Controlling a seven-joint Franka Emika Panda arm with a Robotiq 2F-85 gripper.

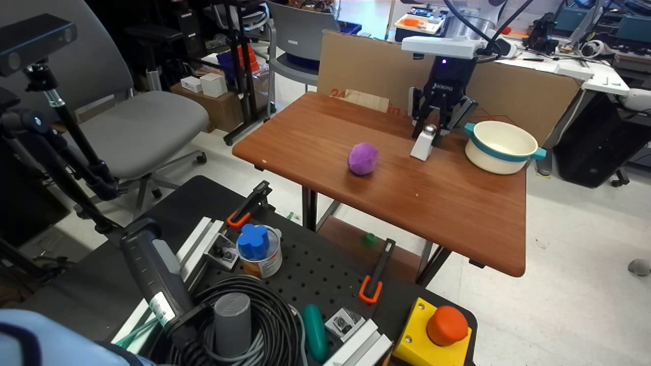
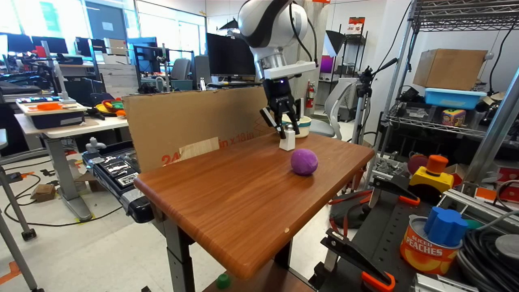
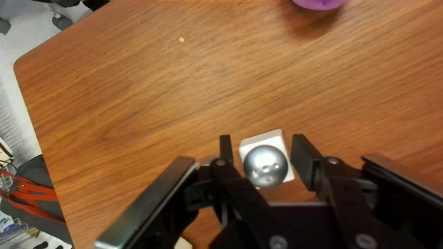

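A white shaker with a rounded metal cap stands upright on the brown table, towards the cardboard side. My gripper is down around its top, one finger on either side. In the wrist view the fingers are part open, and a narrow gap shows between the shaker and each finger. A purple ball-like object rests on the table nearer the front edge, apart from the gripper.
A cream pot with teal handles sits close to the gripper at the table's right end in exterior view 1. Upright cardboard borders the back edge. Much of the wooden tabletop is bare.
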